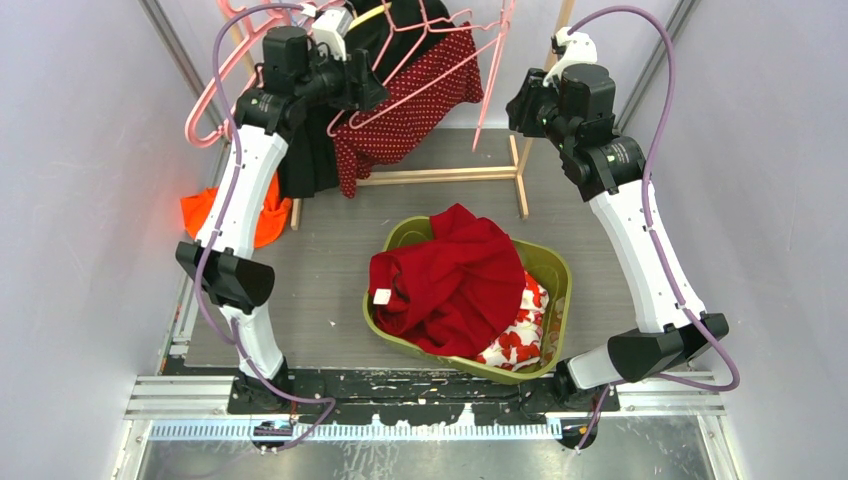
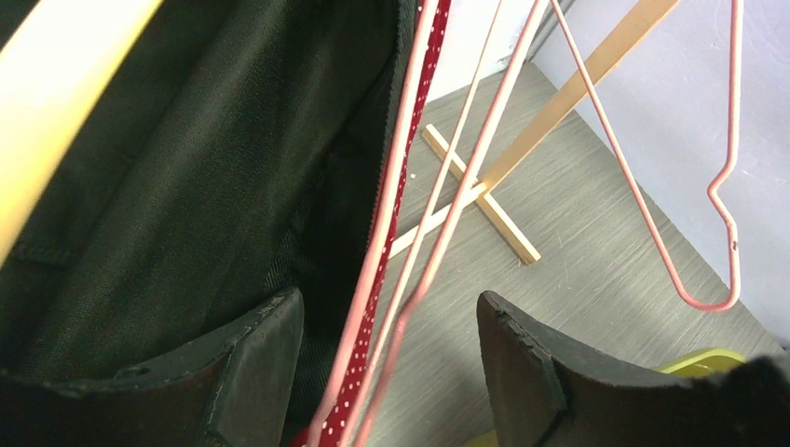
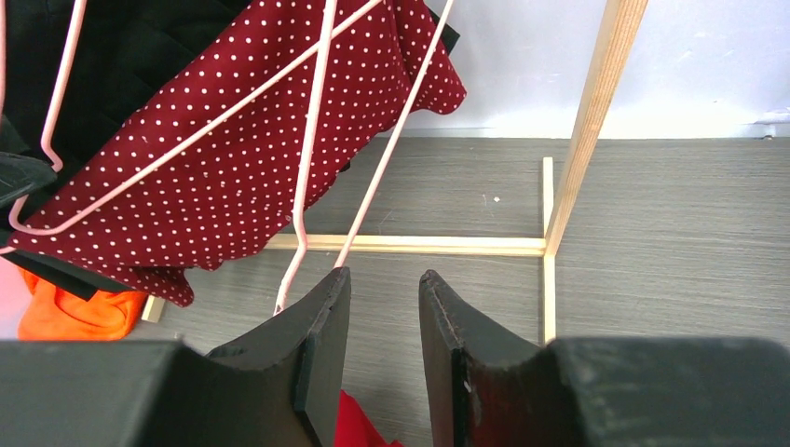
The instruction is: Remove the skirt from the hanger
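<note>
A dark red polka-dot skirt (image 1: 410, 110) hangs among pink wire hangers (image 3: 307, 149) on the wooden rack, beside black garments (image 2: 168, 186). My left gripper (image 1: 365, 85) is at the hangers; in the left wrist view its fingers stand open (image 2: 389, 317), with hanger wires and the skirt's edge between or just beyond the fingertips. My right gripper (image 1: 518, 110) hovers to the right of the skirt, open (image 3: 384, 279), with nothing visible between its fingers.
A green tub (image 1: 555, 270) with red and floral cloth stands in front. Orange cloth (image 1: 205, 210) lies at the left. Grey walls border both sides; the rack's wooden post (image 3: 596, 102) is at the right.
</note>
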